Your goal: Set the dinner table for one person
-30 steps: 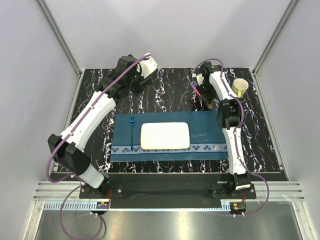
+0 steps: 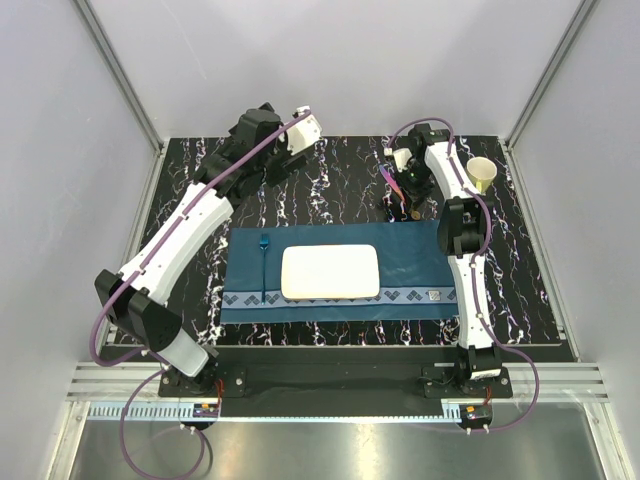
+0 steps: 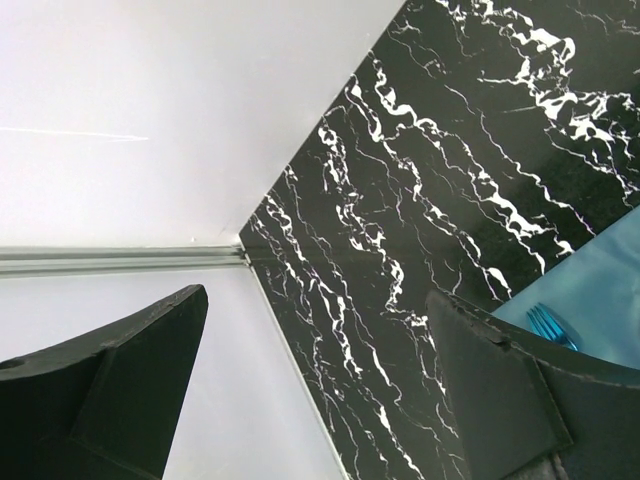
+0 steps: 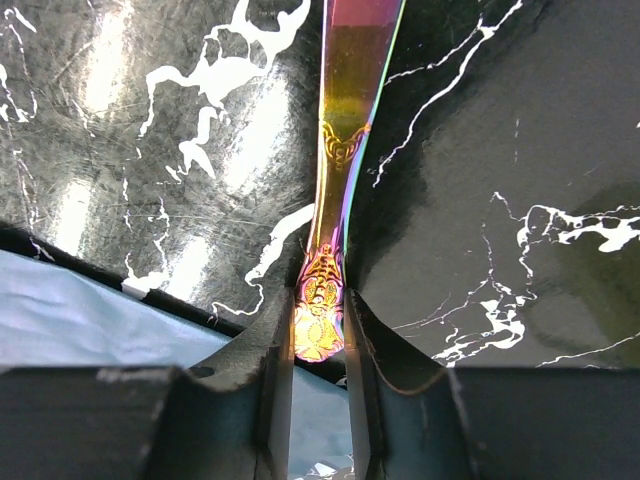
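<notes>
A blue placemat [image 2: 414, 275] carries a cream rectangular plate [image 2: 329, 271], with a blue fork [image 2: 264, 264] to its left, also partly seen in the left wrist view [image 3: 550, 324]. An iridescent knife [image 2: 389, 176] lies on the dark table at the back right. My right gripper is at that knife's handle end [image 4: 340, 180], its fingers either side of it; whether they grip it is unclear. My left gripper hangs open over the table at the back, nothing between its fingers.
A pale yellow cup [image 2: 482, 174] stands at the back right, beside the right arm. White walls [image 2: 100, 220] bound the table. The marble table [image 2: 185, 290] is clear left of the placemat.
My right arm has shifted slightly to the right at the knife. My left arm has moved slightly rightward at the back.
</notes>
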